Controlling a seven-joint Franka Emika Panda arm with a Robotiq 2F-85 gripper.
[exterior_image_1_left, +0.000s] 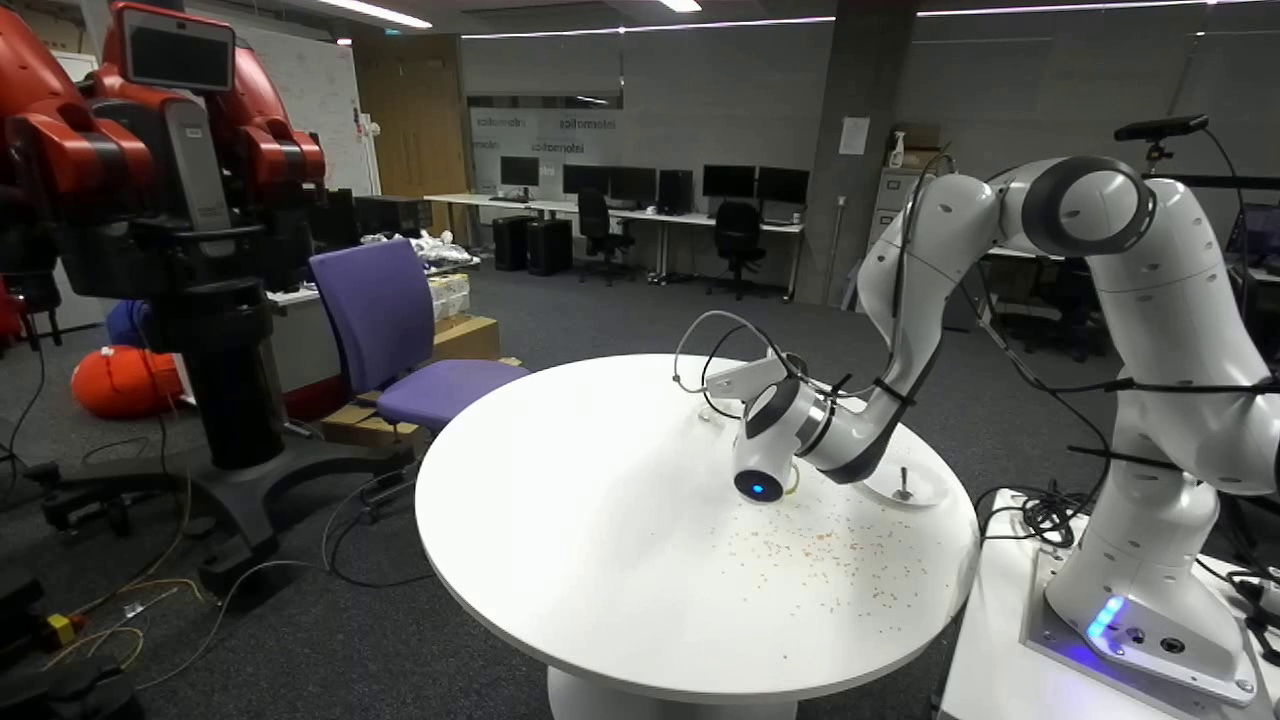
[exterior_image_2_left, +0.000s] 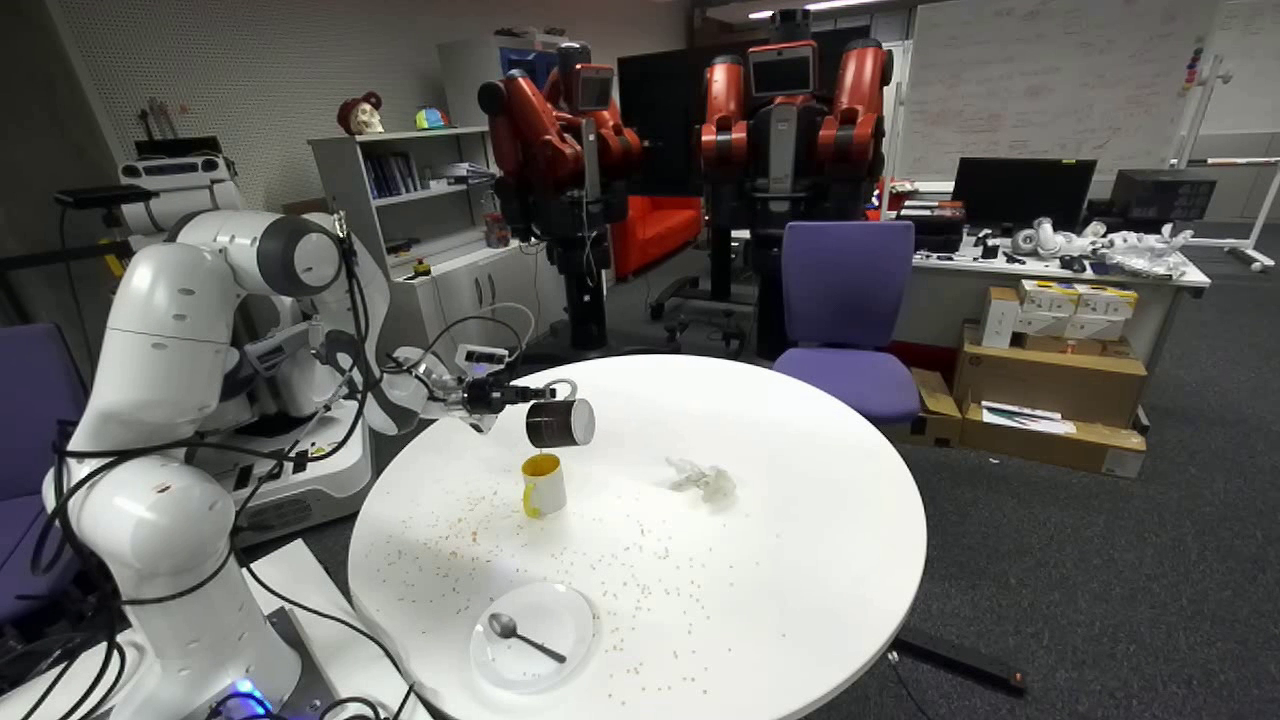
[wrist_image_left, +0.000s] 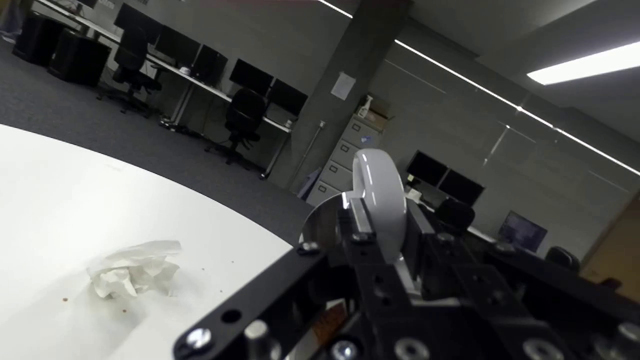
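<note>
In exterior view 2 my gripper is shut on the pale handle of a dark mug. This mug lies sideways in the air, its white round end facing right. Just below it, a white mug with a yellow inside and yellow handle stands upright on the table. The wrist view has the pale handle between my fingers. From exterior view 1 the arm hides my fingers and most of both mugs. Whether anything is inside the dark mug cannot be seen.
A white plate with a spoon lies near the table's front edge. Crumpled white paper sits right of the mugs. Small crumbs are scattered over the round white table, whose right side is mostly free.
</note>
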